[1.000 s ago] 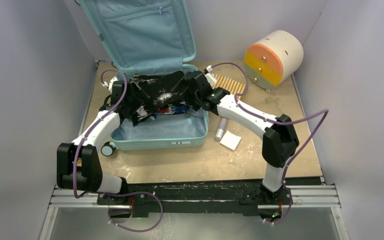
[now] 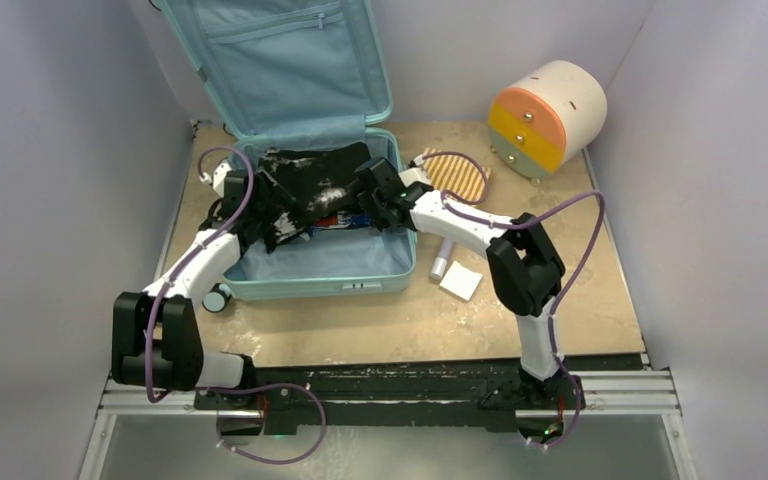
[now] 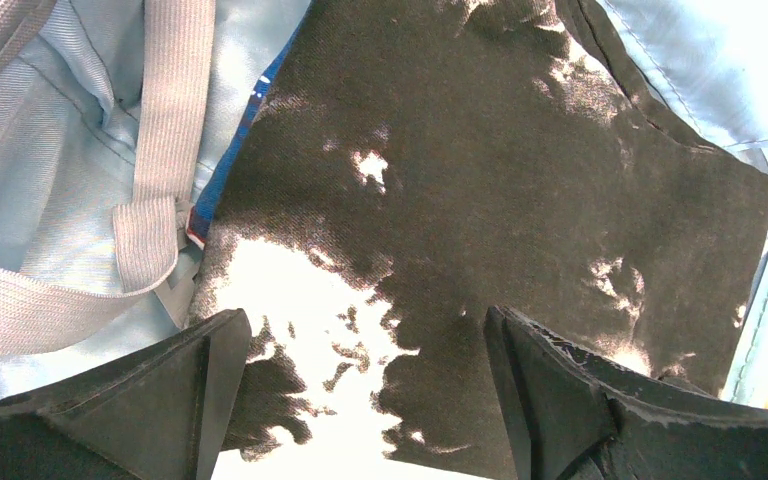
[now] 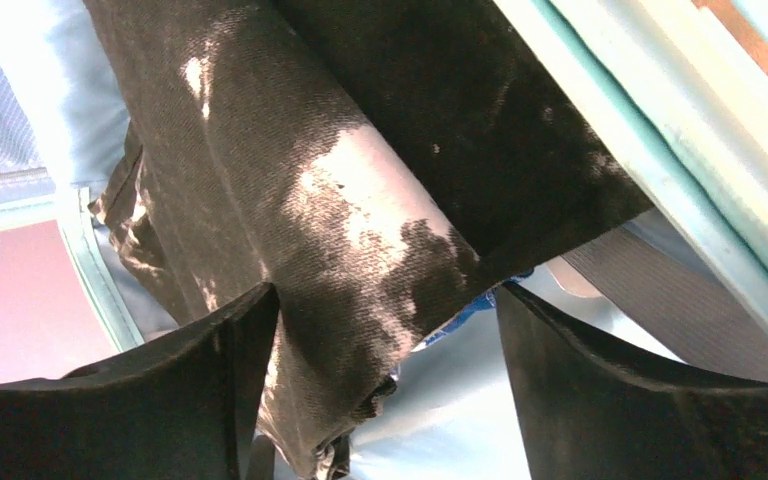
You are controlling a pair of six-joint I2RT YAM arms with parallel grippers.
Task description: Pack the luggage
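Observation:
The light-blue suitcase (image 2: 290,265) stands open on the worktop with dark cloth (image 2: 315,180) lying in it, a blue item (image 2: 335,220) peeking out beneath. My left gripper hovers open over the cloth's white-patched area, beside straps (image 3: 165,120) of the lining. At the suitcase's right side, my right gripper has its fingers spread, part open, around a folded corner of the cloth (image 4: 350,220); whether they touch it is unclear. The blue item (image 4: 460,320) shows just behind that corner.
A striped item (image 2: 455,170), a grey tube (image 2: 439,262) and a white square (image 2: 460,282) lie right of the suitcase. A small drawer unit (image 2: 545,115) stands at back right; a dark round item (image 2: 216,300) sits at front left. The front worktop is otherwise clear.
My right arm has moved leftward and slightly down in the top view, settling at the suitcase's right side. The left arm has shifted slightly toward the front.

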